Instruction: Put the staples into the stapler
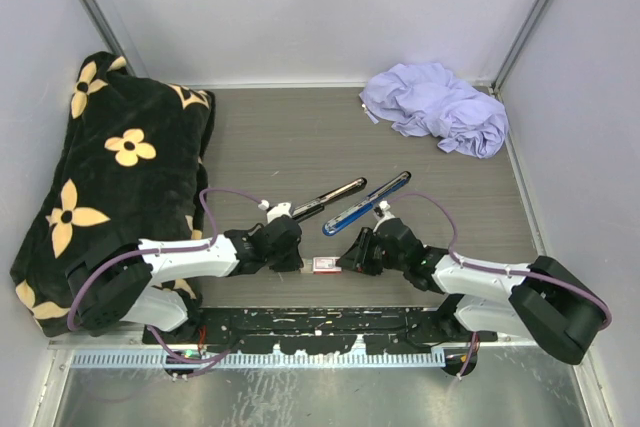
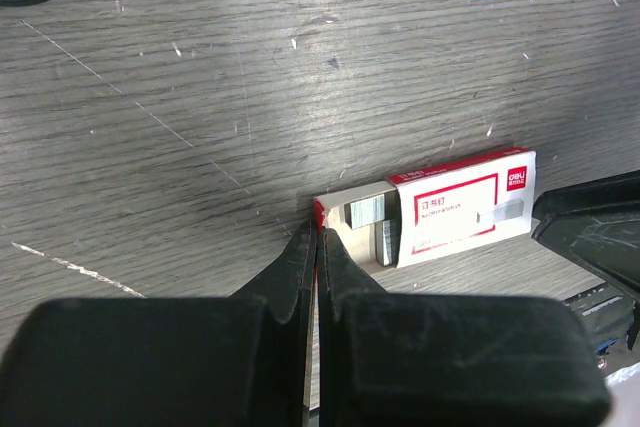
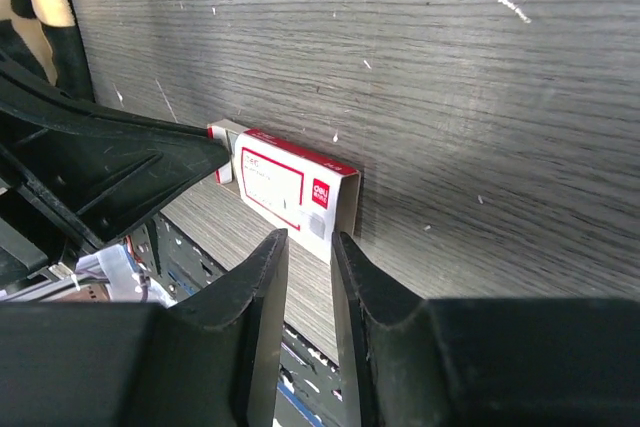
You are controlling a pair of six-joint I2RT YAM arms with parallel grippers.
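Observation:
The red-and-white staple box [image 2: 460,209] lies low at the table's front with its inner tray [image 2: 352,237] slid out at the left end, staple strips showing in it. My left gripper is shut at the tray's end, its tips on that edge. My right gripper is part open at the box's other end, one finger by the end flap. A blue stapler [image 1: 366,203] and a black stapler [image 1: 328,197] lie behind the box.
A lilac cloth [image 1: 435,112] is heaped at the back right. A black flowered cushion [image 1: 120,177] fills the left side. The table's middle behind the staplers is clear.

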